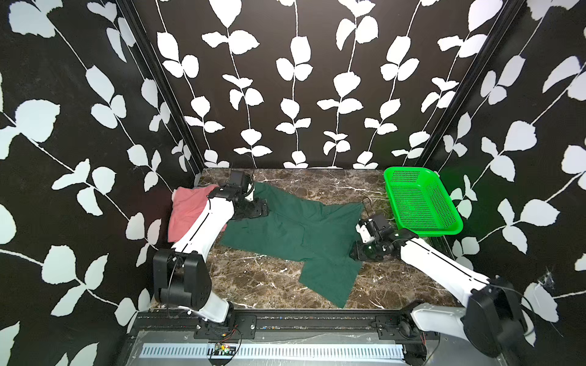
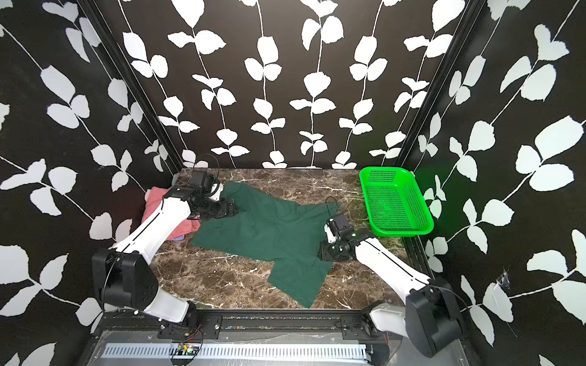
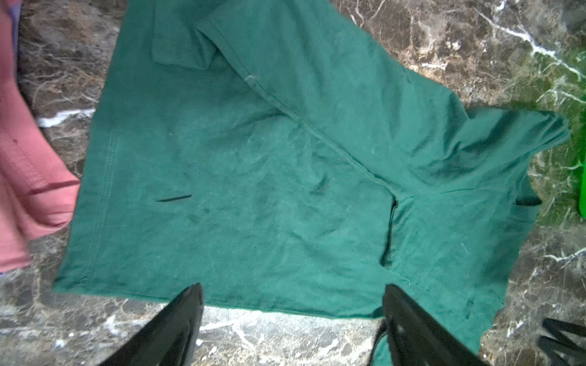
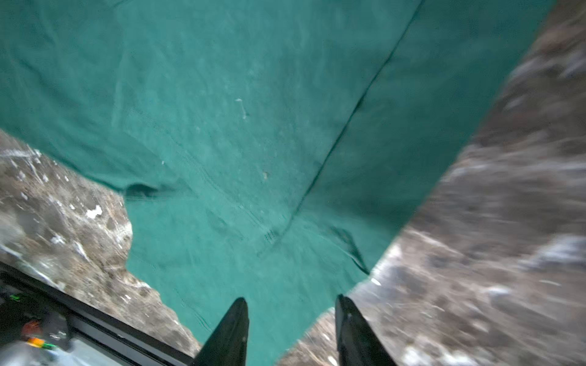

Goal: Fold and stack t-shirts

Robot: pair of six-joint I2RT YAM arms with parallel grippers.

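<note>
A dark green t-shirt (image 1: 293, 225) lies across the middle of the table, its upper part folded over, one sleeve pointing toward the front edge. Above its left end hovers my left gripper (image 1: 263, 208), open and empty; in the left wrist view its fingers (image 3: 177, 323) stand wide apart over the shirt's near edge. My right gripper is part open above the shirt's right side, near the protruding sleeve, with no cloth visible between its fingertips. At the far left, a pink folded t-shirt (image 1: 186, 210) lies partly behind the left arm.
A green plastic basket (image 1: 457, 225) stands at the back right, with nothing visible in it. Bare marble table (image 1: 256, 277) shows in front of the shirt and along the back. Patterned walls enclose the sides and back.
</note>
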